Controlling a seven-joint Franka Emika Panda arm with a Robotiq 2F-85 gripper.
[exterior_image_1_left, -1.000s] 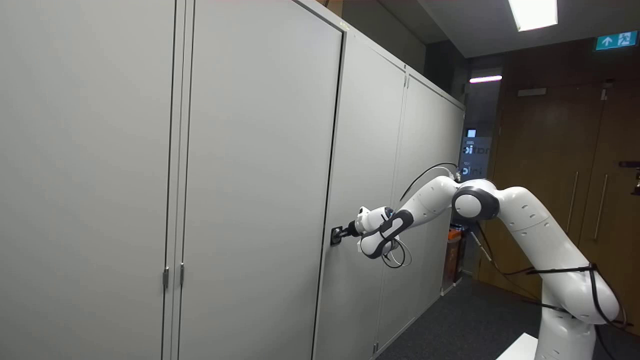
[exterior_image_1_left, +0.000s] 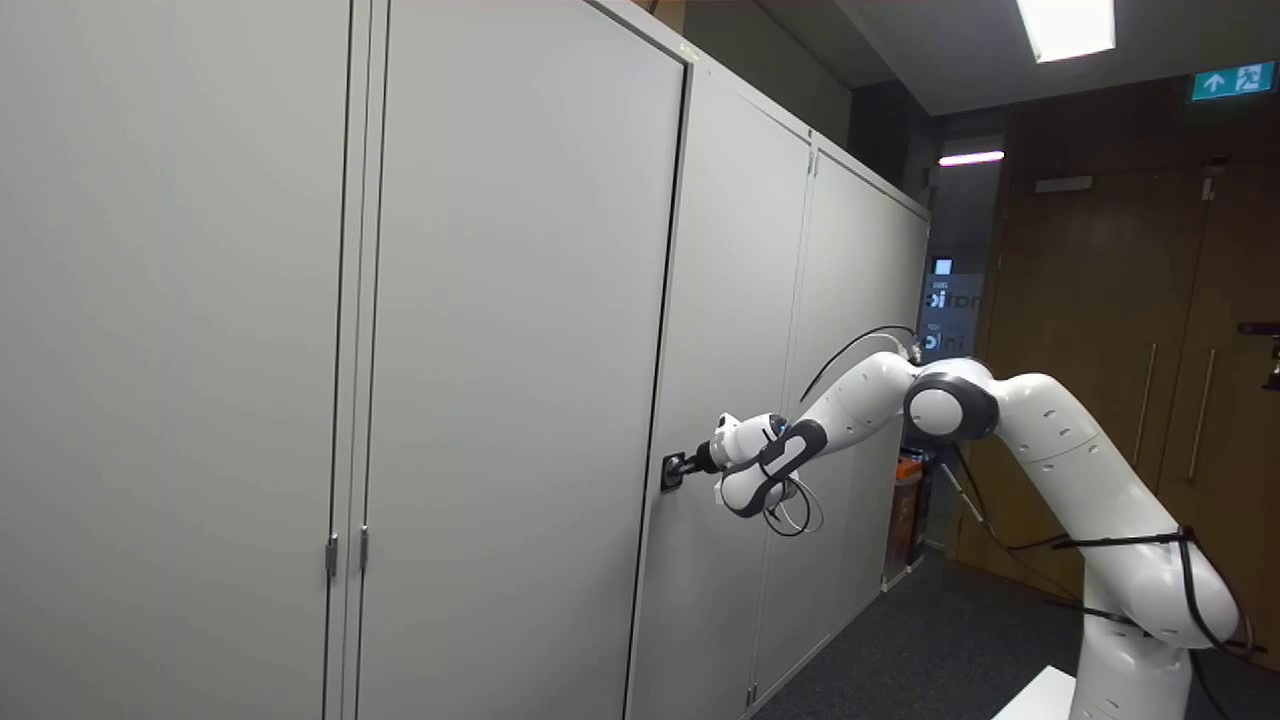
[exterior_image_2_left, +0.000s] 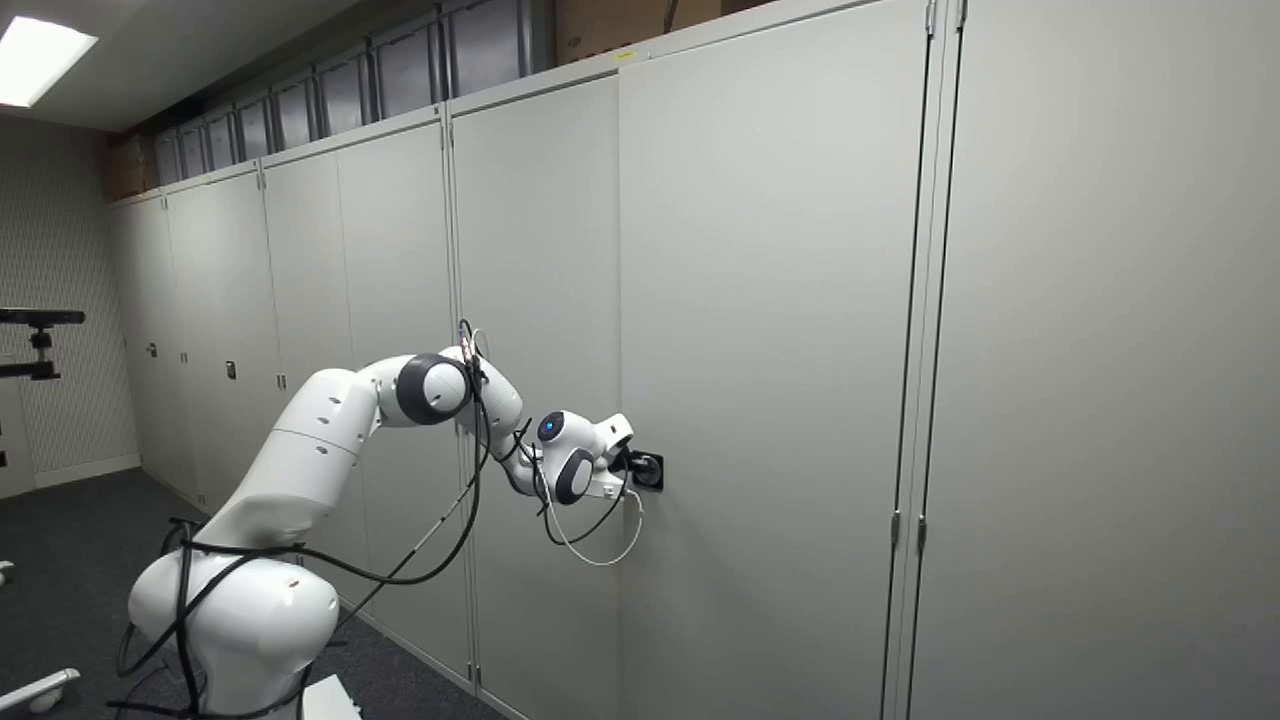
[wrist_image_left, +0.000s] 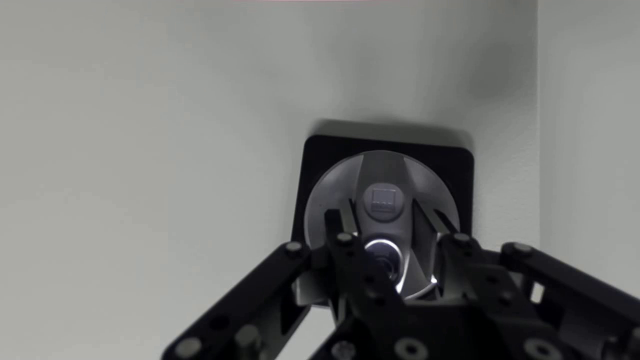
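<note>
A small handle (wrist_image_left: 384, 171) with a round lock sits in a silver disc on a black square plate (wrist_image_left: 459, 165). The plate is mounted on a pale grey cabinet door (exterior_image_2_left: 780, 300), close to its vertical edge. On either side of the handle lies one finger of my gripper, shut on it. From the sides, the handle plate (exterior_image_1_left: 667, 482) shows just beyond the gripper (exterior_image_1_left: 689, 466), partly covered by it. In exterior view 2, the black plate (exterior_image_2_left: 654, 482) appears to the right of the door seam.
Neighbouring cabinet doors (exterior_image_1_left: 516, 300) form a continuous flat wall on both sides. Loose cables (exterior_image_2_left: 600, 554) hang below the wrist and along the arm. Orange bins (exterior_image_1_left: 903, 516) stand at the cabinet row's far end. The floor (exterior_image_1_left: 858, 660) beside the cabinets looks clear.
</note>
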